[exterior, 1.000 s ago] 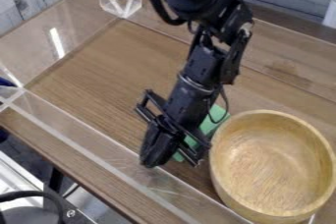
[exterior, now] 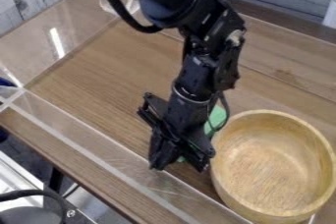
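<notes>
The black gripper (exterior: 163, 151) is low over the wooden table, just left of a round wooden bowl (exterior: 273, 166). A green object (exterior: 215, 119) lies behind the gripper, mostly hidden by it, beside the bowl. The gripper looks shut; whether anything is between its fingers is hidden.
The table (exterior: 105, 90) has clear space to the left and at the back right. A clear plastic strip runs along the near and left edges. Dark equipment and a cable lie beyond the lower left edge.
The arm and gripper have shifted slightly, the upper arm leaning a little more to the left. The bowl stays in place.
</notes>
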